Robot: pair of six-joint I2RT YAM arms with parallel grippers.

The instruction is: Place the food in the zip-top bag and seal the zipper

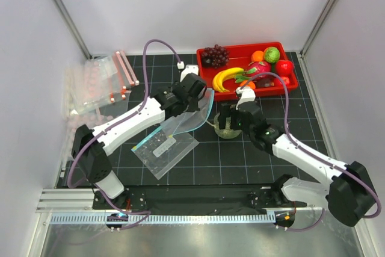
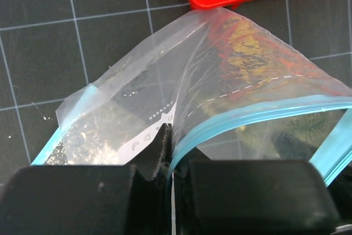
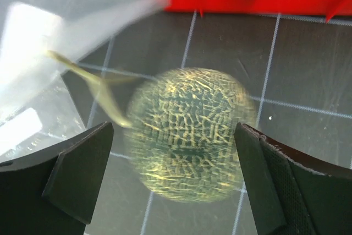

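Observation:
The netted green melon (image 3: 190,136) rests on the dark grid mat, outside the bag, its forked stem (image 3: 99,83) pointing toward the bag. My right gripper is wide open above the melon, which appears between its spread fingers but is not gripped. In the left wrist view, my left gripper is shut on the blue-edged rim of the clear zip bag (image 2: 148,75), lifting it so the mouth gapes to the right. Another clear bag lies flat on the mat below the held bag in the top view.
A red tray (image 1: 246,94) with bananas (image 1: 224,78), grapes (image 1: 215,56) and other fruit stands behind the melon. Several clear bags (image 1: 99,85) lie at the left. The mat's front right is largely clear.

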